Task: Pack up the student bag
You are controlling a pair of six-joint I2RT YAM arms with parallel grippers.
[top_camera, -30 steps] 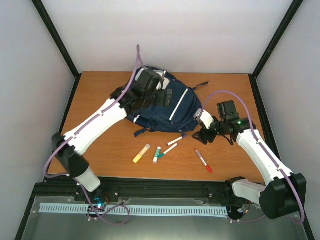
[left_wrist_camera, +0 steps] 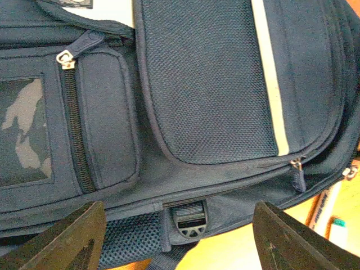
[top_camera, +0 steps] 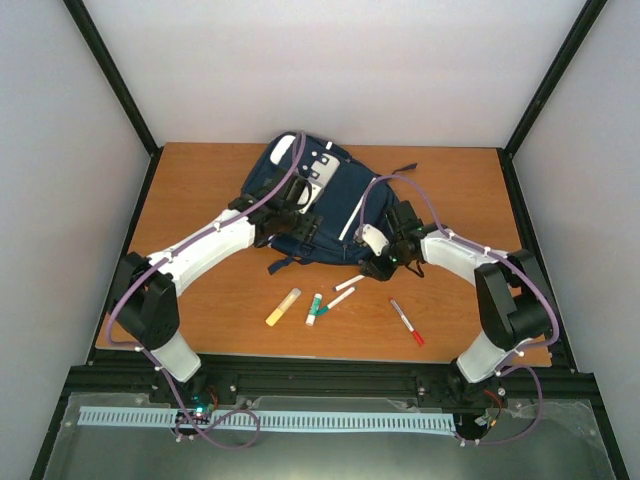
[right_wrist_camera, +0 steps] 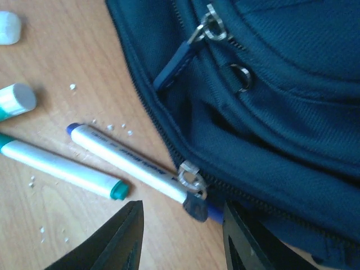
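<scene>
A dark blue backpack (top_camera: 340, 195) lies flat at the back middle of the table. My left gripper hovers over its front left side, fingers apart and nothing between them. At the bag's front edge, my right gripper stands open beside a zipper pull (right_wrist_camera: 196, 207) that hangs over a blue-capped marker (right_wrist_camera: 132, 163). The pull and the marker's capped end lie just beyond the fingertips. A green marker (right_wrist_camera: 62, 169) is parallel to it. In the top view a glue stick (top_camera: 313, 309), a yellow marker (top_camera: 283, 307) and a red marker (top_camera: 407, 322) lie in front.
Another zipper pull (right_wrist_camera: 173, 66) lies on the bag's side, and a buckle (left_wrist_camera: 190, 219) sits on its lower edge. Bare table (top_camera: 470, 190) shows to the right of the bag and along the front.
My right gripper has moved left to the bag's front edge and the blue-capped marker. The left gripper has come down and slightly left over the bag. Bag and stationery look unmoved.
</scene>
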